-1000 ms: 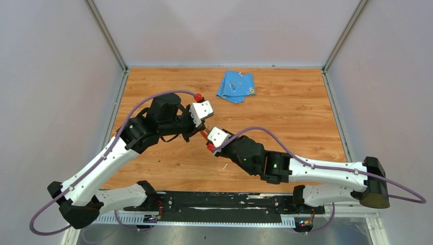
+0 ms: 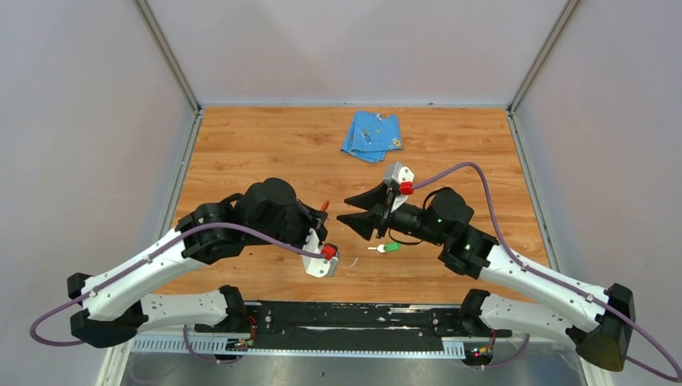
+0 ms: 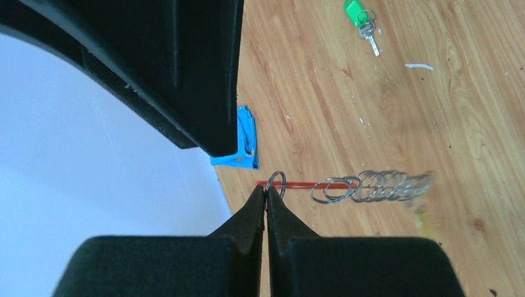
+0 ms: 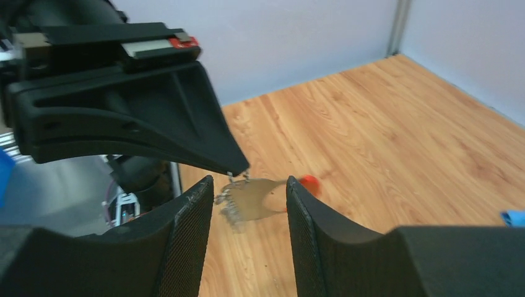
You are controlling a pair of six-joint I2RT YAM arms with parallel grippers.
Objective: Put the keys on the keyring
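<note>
In the left wrist view my left gripper is shut on a thin wire ring at its fingertips. Beyond it shows a metal coil of rings, together with an orange-red tag seen edge-on. From the right wrist, the tag looks like a flat brown piece, blurred, with a red end. My right gripper stands open facing it; whether anything touches its fingers I cannot tell. A key with a green fob lies on the table.
A folded blue cloth lies at the back of the table. A small white scrap is near the green-fobbed key. The tabletop is bare at the back right. Both arms stand close together in the middle.
My right gripper has backed away rightward from the left one, leaving a gap; the green fob has come into view. My left gripper has turned and come toward the front.
</note>
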